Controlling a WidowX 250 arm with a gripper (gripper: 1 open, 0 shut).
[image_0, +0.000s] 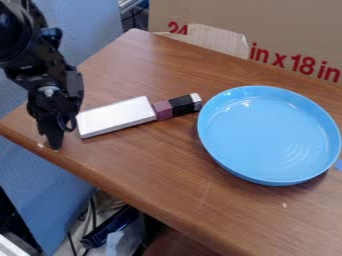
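Observation:
The dark robot gripper (54, 125) hangs low at the table's left edge, just left of a long white bar (115, 116) with a maroon and black end (174, 107) tipped in white. The bar lies flat on the wood, angled up to the right. Whether the gripper's fingers are open or shut is hard to make out. A blue plate (267, 135) sits to the right of the bar.
The wooden table (174, 200) has free room in front of the bar and behind it. A cardboard box (267, 35) stands along the back. The table's edge drops away at the left and front left.

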